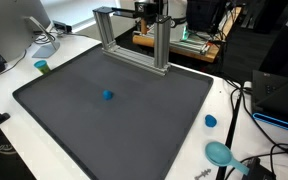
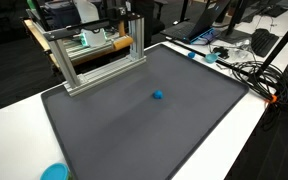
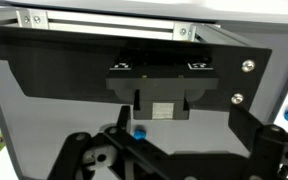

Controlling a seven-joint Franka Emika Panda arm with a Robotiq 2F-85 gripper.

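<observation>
In the wrist view my gripper is open, its dark fingers [image 3: 246, 128] spread wide. Ahead of them is a black panel [image 3: 64, 65] with a protruding black handle piece [image 3: 162, 88]; I see no contact with it. The panel belongs to a silver metal frame [image 1: 134, 58] at the far edge of the grey board [image 1: 104, 125]. A small blue object [image 1: 107, 95] lies on the board, also in exterior view 2 as a blue piece [image 2: 158, 95]. In both exterior views the fingertips cannot be made out clearly near the frame.
A green and blue cup [image 1: 41, 66] stands beside the board. On the opposite side are a blue round object [image 1: 210, 121], a teal ladle-like item [image 1: 221, 155] and tangled dark cables [image 2: 254, 72]. Most of the board is bare.
</observation>
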